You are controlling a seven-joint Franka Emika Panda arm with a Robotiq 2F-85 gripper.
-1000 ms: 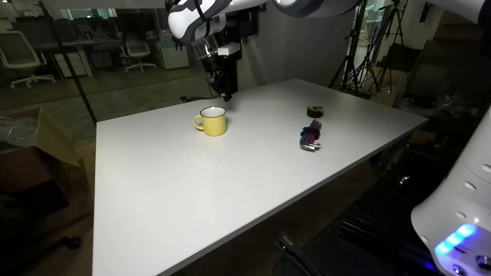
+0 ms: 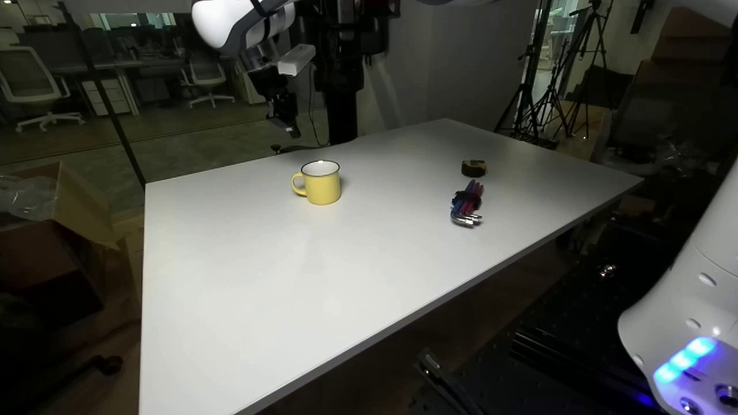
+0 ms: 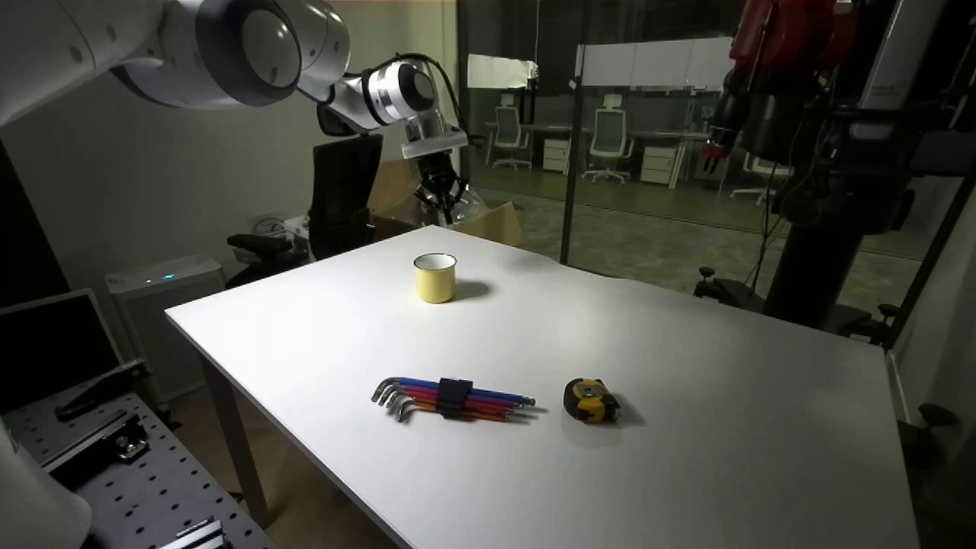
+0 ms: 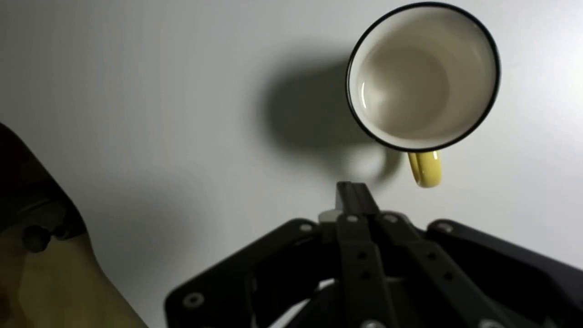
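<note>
A yellow mug [image 2: 322, 184] with a dark rim and pale inside stands upright on the white table [image 2: 249, 276]. In the wrist view the mug [image 4: 421, 82] is at upper right, and its handle [image 4: 426, 168] points down toward my gripper. The fingers are together, with nothing visible between them. Exterior view 1 has the gripper [image 2: 293, 130] raised above and behind the mug, apart from it. From the other side, the gripper [image 3: 446, 212] hangs beyond the mug [image 3: 435, 279] near the table's far edge.
A set of coloured hex keys in a black holder [image 3: 453, 397] and a black-and-yellow tape measure [image 3: 591, 401] lie side by side, well away from the mug. A second robot [image 3: 778, 101] stands behind the table. Much of the tabletop is bare.
In exterior view 1 my arm and gripper have shifted left and somewhat higher in the picture. The mug, hex keys and tape measure have stayed where they were.
</note>
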